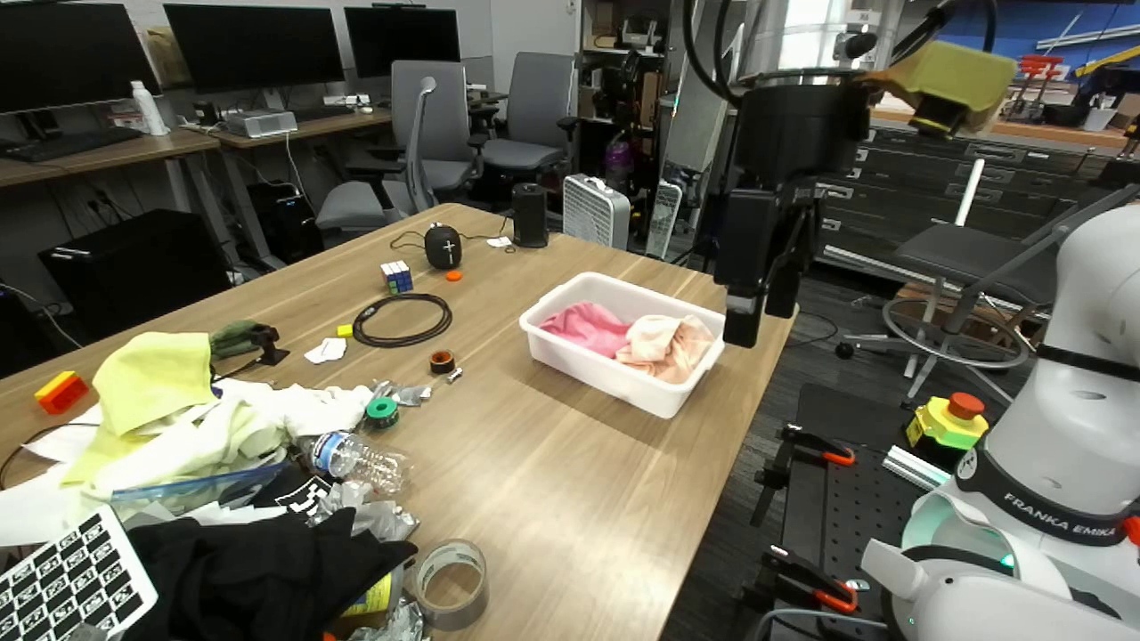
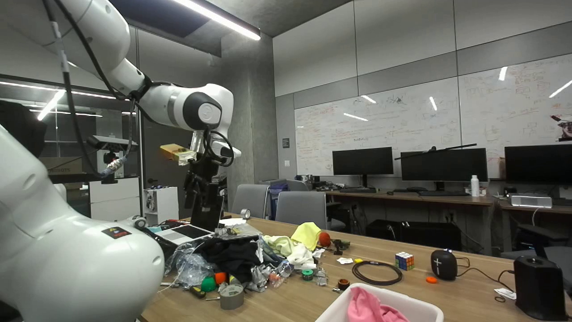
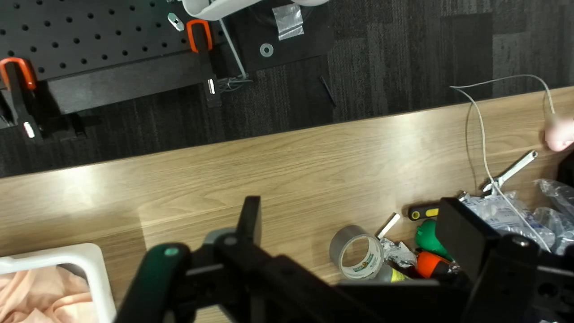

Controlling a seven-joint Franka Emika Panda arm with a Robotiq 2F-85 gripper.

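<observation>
My gripper hangs in the air, fingers down, just right of the bin in the first exterior view. In the wrist view its two black fingers stand wide apart, and nothing is held between them. Seen in the second exterior view, the gripper is up above the level of the table clutter. A white bin rests on the table, holding a pink cloth and a peach cloth. Only the bin's corner shows at lower left in the wrist view.
A heap with black cloth, pale yellow cloth and a plastic bottle covers one table end. Beside it stands a tape roll. A coiled cable and a puzzle cube lie farther back. The table's middle is bare.
</observation>
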